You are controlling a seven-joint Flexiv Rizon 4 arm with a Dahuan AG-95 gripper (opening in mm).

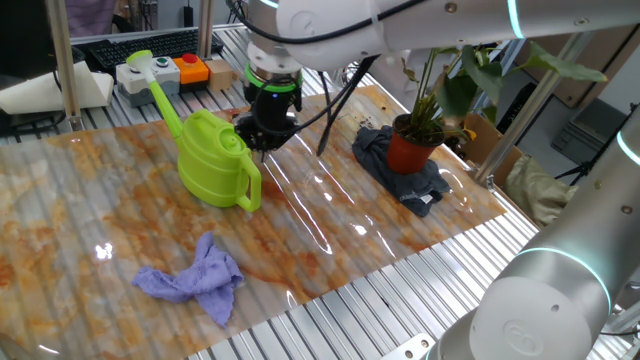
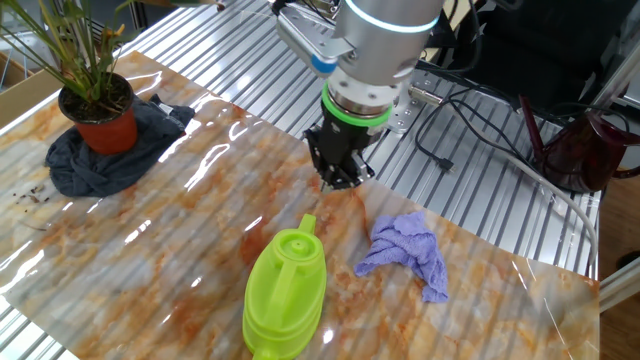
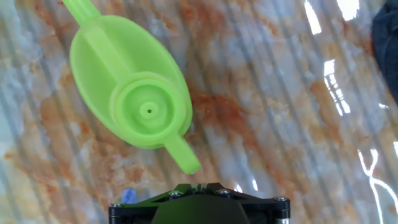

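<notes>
A green watering can (image 1: 212,165) stands upright on the marbled sheet, its spout toward the back left and its handle (image 3: 181,154) toward my gripper. My gripper is at the bottom of the wrist view, its fingertips together and nothing visible between them. In exterior view 1 the gripper (image 1: 263,152) hangs above the sheet, just right of and behind the can. The second exterior view has the gripper (image 2: 325,185) beyond the handle end of the can (image 2: 285,290), with a gap between them in the picture.
A potted plant (image 1: 408,150) sits on a dark cloth (image 1: 425,188) to the right. A crumpled purple cloth (image 1: 208,280) lies in front of the can. Button boxes (image 1: 150,82) stand behind. A dark red kettle (image 2: 580,150) is off the sheet. Marbled sheet between can and plant is clear.
</notes>
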